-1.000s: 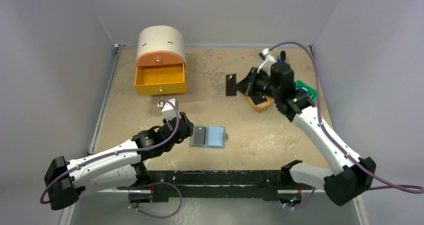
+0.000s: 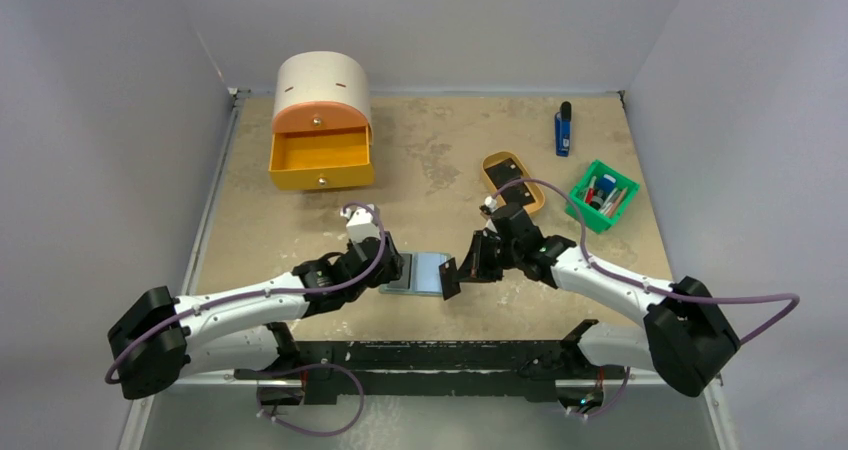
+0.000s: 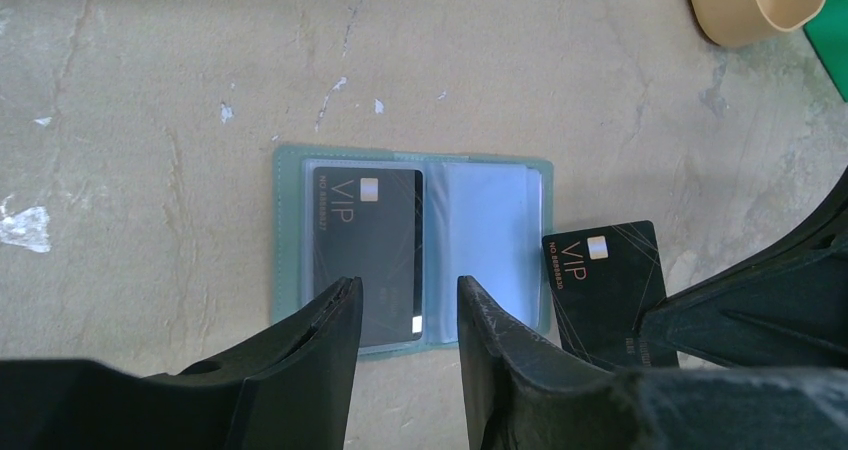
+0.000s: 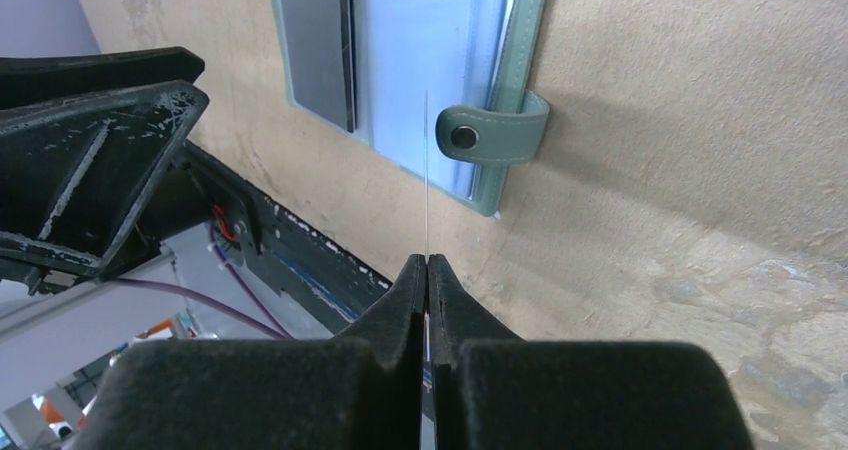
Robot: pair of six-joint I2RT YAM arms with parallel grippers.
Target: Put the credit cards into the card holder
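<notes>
The card holder (image 3: 286,230) lies unfolded on the table, green-edged, with clear pockets. A black VIP card (image 3: 375,260) sits in its left side; the right pocket (image 3: 492,235) looks pale blue and empty of black cards. My right gripper is shut on a second black card, seen edge-on in the right wrist view, held at the holder's right edge. Whether it touches the holder I cannot tell. My left gripper stands open over the holder's near edge, nothing between its fingers. The holder's snap strap (image 4: 490,133) sticks out on the right.
A tan tray (image 2: 541,198) with more black cards stands behind the right arm. Farther right are a green bin (image 2: 600,220) of pens and a blue stapler-like object (image 2: 562,135). A breadbox (image 2: 322,88) with a yellow drawer stands back left. Bare table surrounds the holder.
My right gripper has come from near the tan tray toward the front with the black card, down to the holder's right side. The left gripper has shifted slightly right toward the holder.
</notes>
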